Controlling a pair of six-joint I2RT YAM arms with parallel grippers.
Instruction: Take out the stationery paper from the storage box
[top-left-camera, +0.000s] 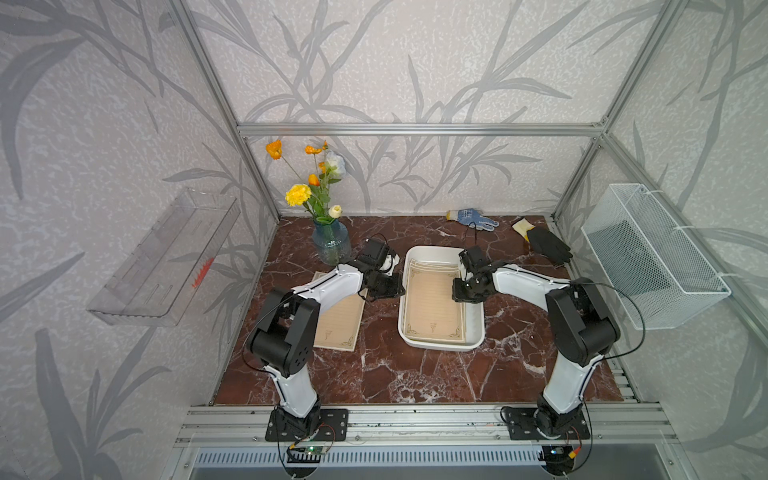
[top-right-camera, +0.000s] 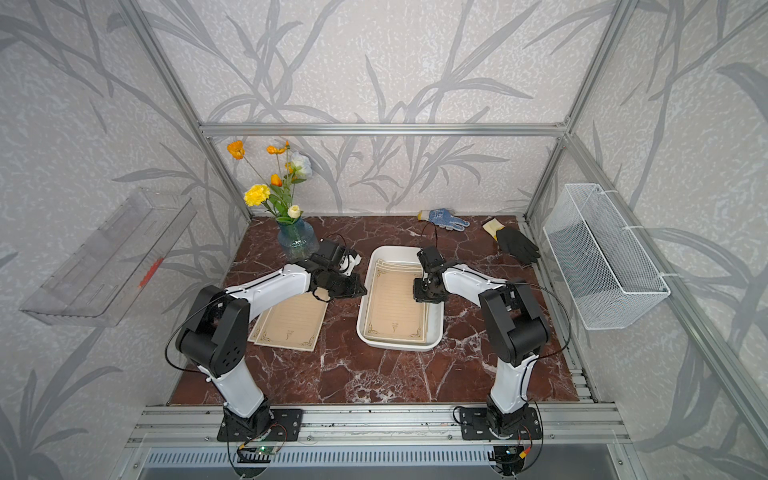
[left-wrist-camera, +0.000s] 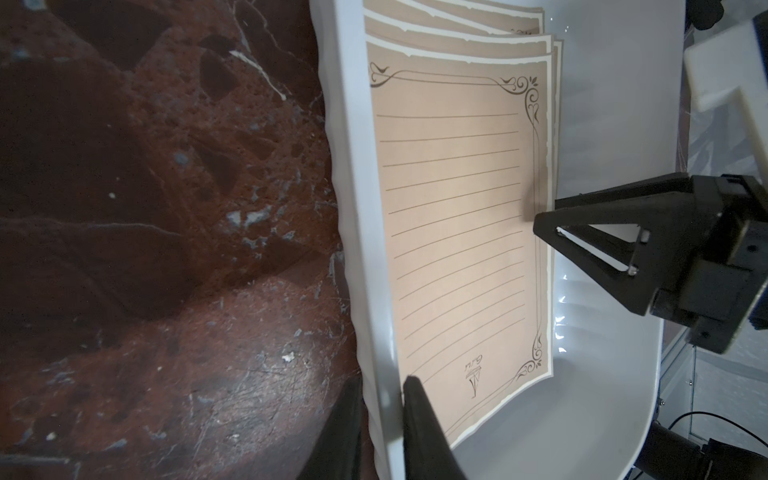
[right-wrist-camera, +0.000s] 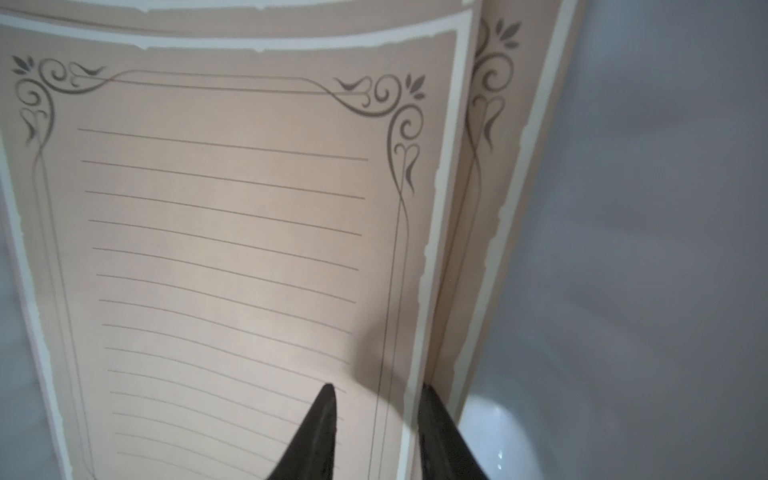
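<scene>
Lined beige stationery paper (top-left-camera: 433, 320) lies stacked in the white storage box (top-left-camera: 473, 336), its sheets slightly offset. Over the box's right half, my right gripper stands part open above the stack's right edge, one finger (right-wrist-camera: 316, 436) over the top sheet and the other near the edge; nothing is held between them. In the left wrist view, my left gripper is at the box's left rim, part open with the rim between its fingers; whether both pads touch it is hard to tell. More paper (top-right-camera: 292, 324) lies on the table under my left arm.
Behind my left arm stands a blue vase (top-left-camera: 330, 240) with flowers. Gloves (top-left-camera: 473, 218) lie along the back edge. A clear bin (top-left-camera: 164, 264) and a white mesh basket (top-left-camera: 656, 256) hang at the sides. Bare table lies in front of the box.
</scene>
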